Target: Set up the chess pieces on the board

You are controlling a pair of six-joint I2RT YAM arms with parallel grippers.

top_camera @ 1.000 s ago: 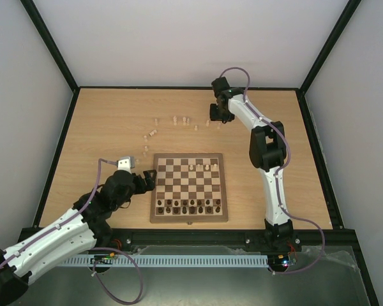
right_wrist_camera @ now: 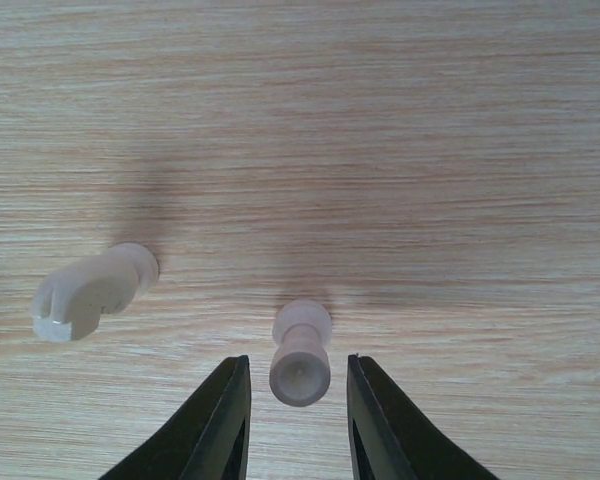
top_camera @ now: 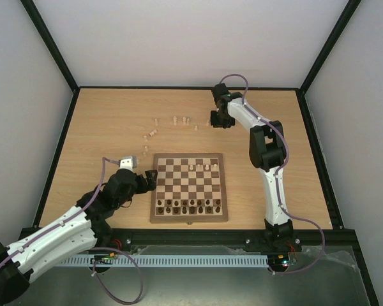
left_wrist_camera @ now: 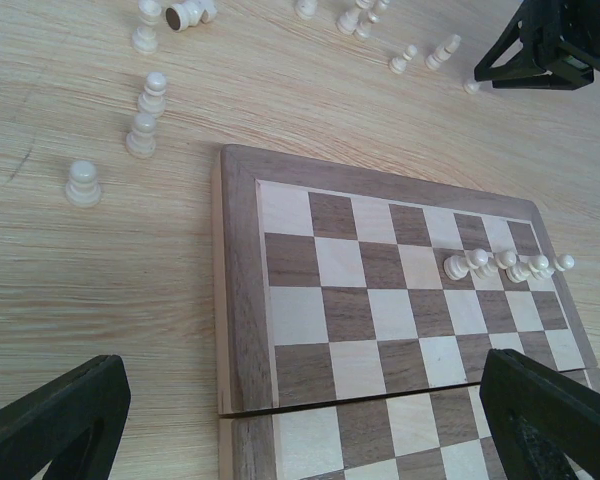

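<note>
The chessboard [top_camera: 224,191] lies in the middle of the table, dark pieces [top_camera: 184,206] in two rows along its near side. Several white pieces [left_wrist_camera: 480,262] stand on the board towards its far right. Open and empty, my left gripper is at the board's left edge in the top view. Far out beyond the board is my right gripper [top_camera: 222,124]. Its fingers are part open, one on each side of a white pawn [right_wrist_camera: 300,375] that stands on the table, with gaps showing on both sides. A white knight [right_wrist_camera: 90,290] is just left of it.
More loose white pieces are scattered on the table: a group [top_camera: 185,120] left of my right gripper, and others [left_wrist_camera: 142,132] off the board's far left corner. One piece [left_wrist_camera: 188,13] lies on its side. The table's right part [top_camera: 281,108] is clear.
My right gripper has come slightly nearer to the board over the last second and now covers a loose piece that showed beside it. The left arm has barely shifted.
</note>
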